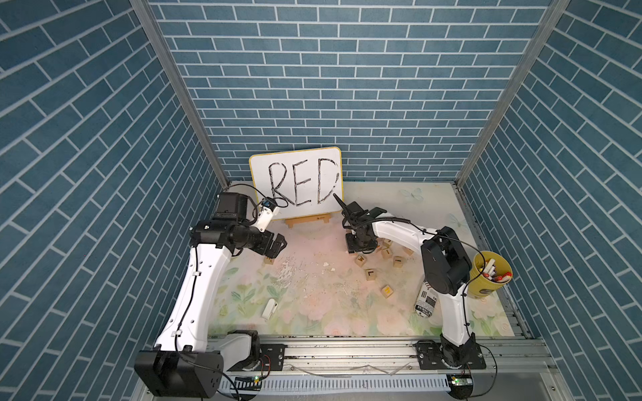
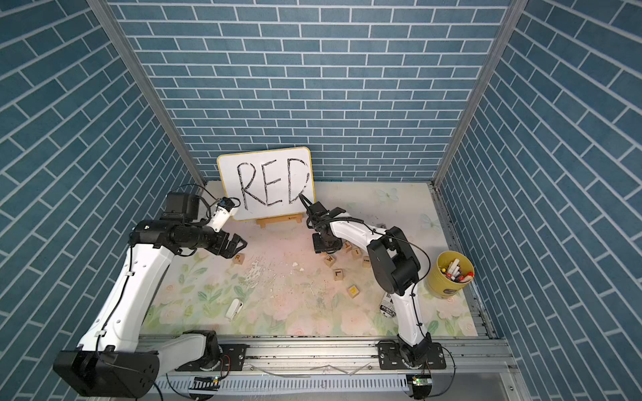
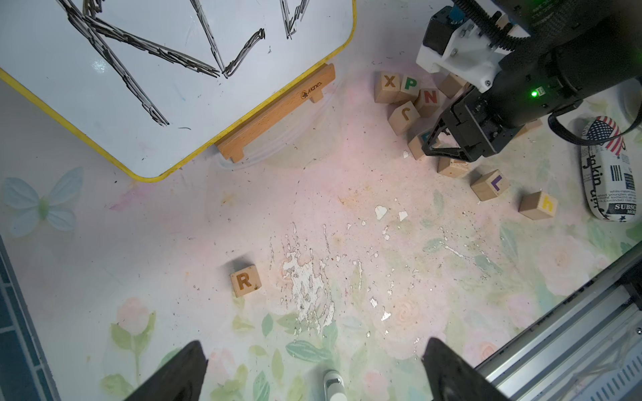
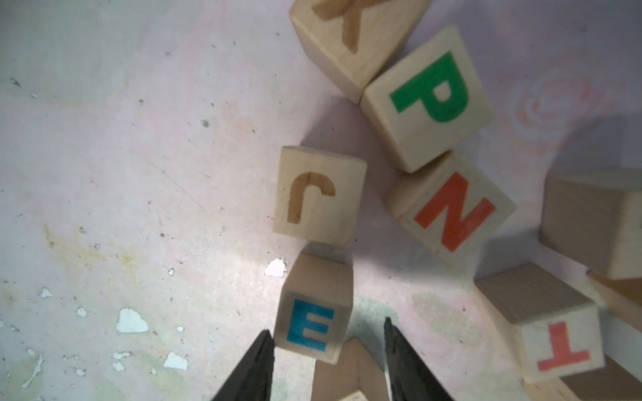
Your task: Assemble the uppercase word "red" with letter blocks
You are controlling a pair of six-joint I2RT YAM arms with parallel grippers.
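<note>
The whiteboard (image 1: 287, 180) shows RED in black. An R block (image 3: 245, 280) lies alone on the left, below my left gripper (image 1: 275, 244), which hangs open and empty. My right gripper is low over the cluster, its fingers part open either side of the lower part of a blue E block (image 4: 311, 314); whether they touch it cannot be seen clearly. Around it lie J (image 4: 314, 193), P (image 4: 428, 100), N (image 4: 448, 210) and other letter blocks. I see no D block clearly.
A yellow cup of markers (image 2: 449, 280) stands at the right, near a printed pouch (image 3: 608, 180). A white object (image 1: 269, 308) lies at the front left. The middle of the table is clear.
</note>
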